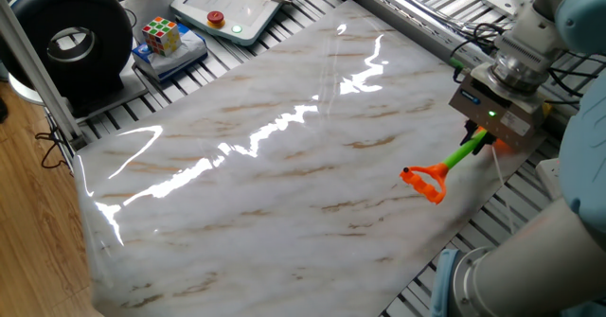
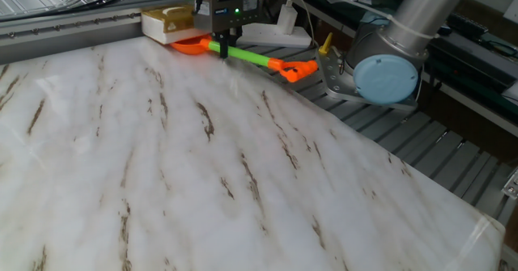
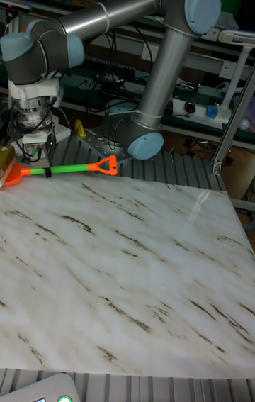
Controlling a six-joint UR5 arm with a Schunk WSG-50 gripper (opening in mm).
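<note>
A toy shovel with a green shaft, an orange handle and an orange scoop is at the robot-side edge of the marbled table. Over its shaft, pointing down, my gripper has one black finger on each side, close against the green, and looks shut on it. In the second exterior view, one dark finger crosses the front of the shaft. Part of the scoop is hidden behind the gripper in the first view. Whether the shovel touches the table or hangs just above it, I cannot tell.
Right by the scoop stands a brown and white box. A Rubik's cube on a blue box, a teach pendant and a black spool lie beyond the far edge. The tabletop's middle is bare.
</note>
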